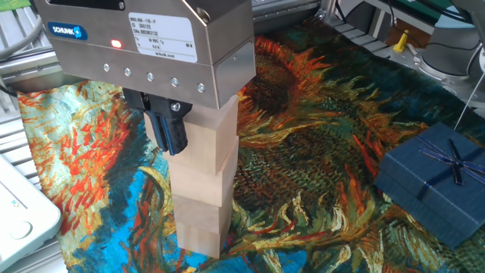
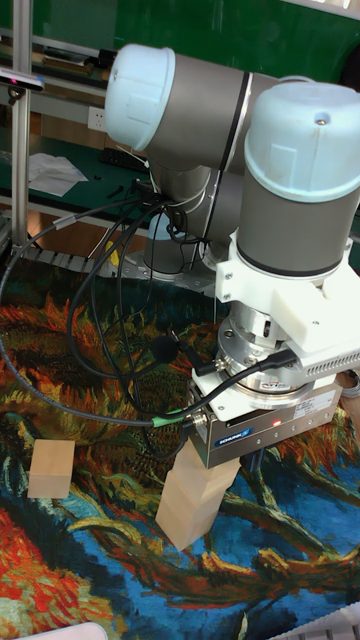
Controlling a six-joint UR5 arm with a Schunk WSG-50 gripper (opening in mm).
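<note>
Several pale wooden blocks form a slightly uneven tower (image 1: 198, 186) on the painted cloth, with the blocks turned a little against each other. The gripper (image 1: 168, 149) hangs beside the top of this tower in exterior view 2, its dark fingers (image 1: 176, 133) close together in front of the top block (image 1: 212, 144). Nothing shows between them. The housing hides part of the top block, and whether the fingers touch it I cannot tell. In exterior view 3 the same tower (image 2: 190, 507) stands under the housing's left end. A separate wooden block (image 2: 51, 469) sits to its left.
A dark blue gift box (image 1: 436, 182) with a ribbon lies at the right in exterior view 2. A white device (image 1: 23, 205) stands at the left edge. Black cables (image 2: 85, 352) loop beside the arm. Cloth between tower and box is clear.
</note>
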